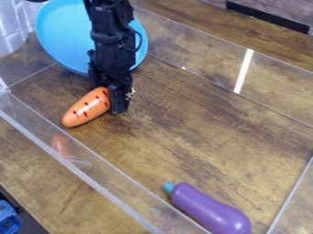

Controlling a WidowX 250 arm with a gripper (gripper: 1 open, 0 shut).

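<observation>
An orange toy carrot (86,108) lies on the wooden floor at the left, near the clear wall. My black gripper (113,99) is down at the carrot's upper end, over or around it; its fingers are dark and overlap, so I cannot tell whether they are shut on it. A blue plate or bowl (64,27) sits behind the arm at the upper left. A purple toy eggplant (210,208) lies at the lower right.
The middle and right of the wooden floor (208,119) are otherwise clear. Transparent walls run along the left and right, and a blue object (6,218) is outside at the lower left.
</observation>
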